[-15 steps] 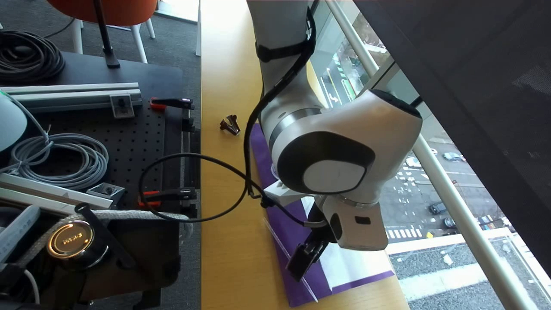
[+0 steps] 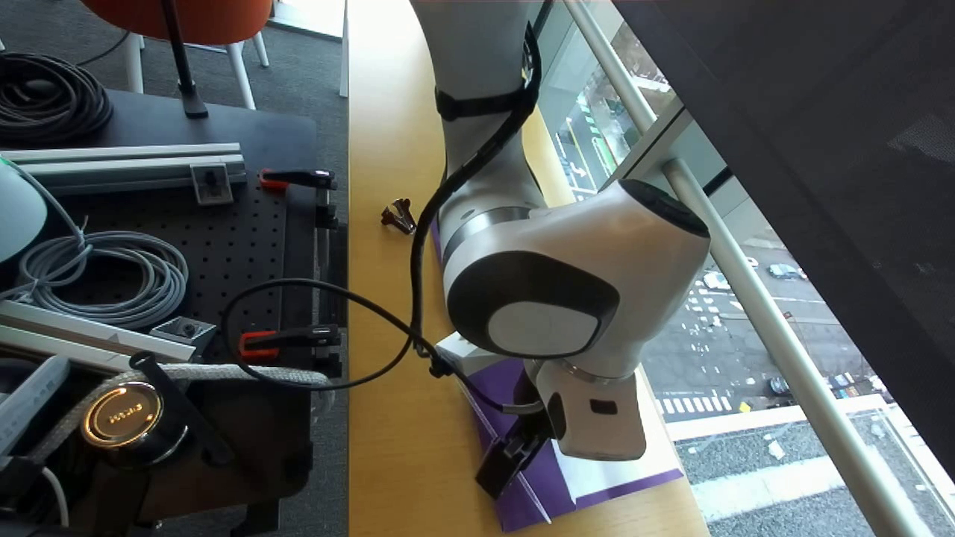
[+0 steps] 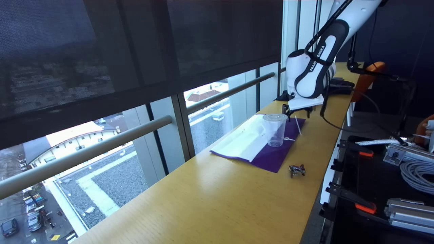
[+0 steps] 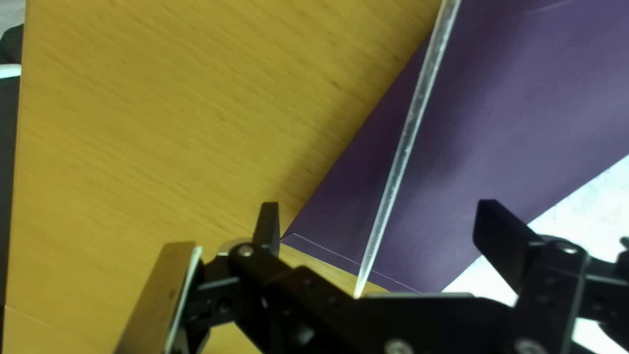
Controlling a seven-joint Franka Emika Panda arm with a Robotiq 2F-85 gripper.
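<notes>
A thin clear straw (image 4: 401, 159) lies on the purple sheet (image 4: 513, 112), one end sticking out past the sheet's edge. From above, my gripper faces it with its fingers wide apart, the straw running through the space between them in the wrist view; nothing is held. Exterior view 2 has the gripper (image 3: 297, 111) over the far part of the sheet, near the straw (image 3: 298, 125). A clear plastic cup (image 3: 275, 132) stands upright on the same sheet, nearer that camera. In exterior view 1 the arm hides the cup.
White paper (image 3: 240, 140) covers part of the purple sheet. A shiny metal clip-like object (image 3: 297, 170) sits on the wooden table (image 3: 211, 195) near its edge. A railing (image 3: 228, 97) runs along the window side. Bare wood lies in front of the sheet.
In exterior view 1, my arm and gripper have shifted left and toward the bottom of the picture, closer to the straw's lower end. The metal object has not moved.
</notes>
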